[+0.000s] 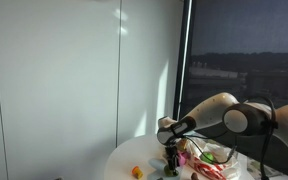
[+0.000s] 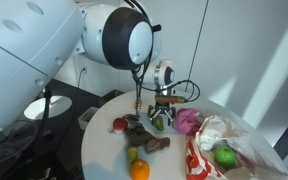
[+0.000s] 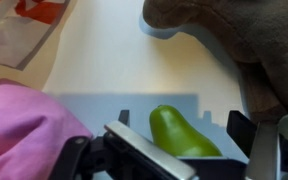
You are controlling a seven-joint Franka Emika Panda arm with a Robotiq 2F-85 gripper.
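Note:
A smooth green item [image 3: 176, 137], perhaps a pear or avocado, lies on the pale round table [image 2: 106, 163]. My gripper points down over it and stands open, one finger to each side of the green item. Part of the item's near end is hidden behind the gripper. In the second exterior view the green item [image 2: 157, 124] shows right under the gripper; whether the fingers touch it, I cannot tell.
Pink cloth [image 3: 29, 135] lies left of the gripper, a brown plush toy [image 3: 234, 30] to the far right. An orange [image 2: 139, 170], a red item [image 2: 120, 124] and a plastic bag [image 2: 206, 150] holding a green item share the table.

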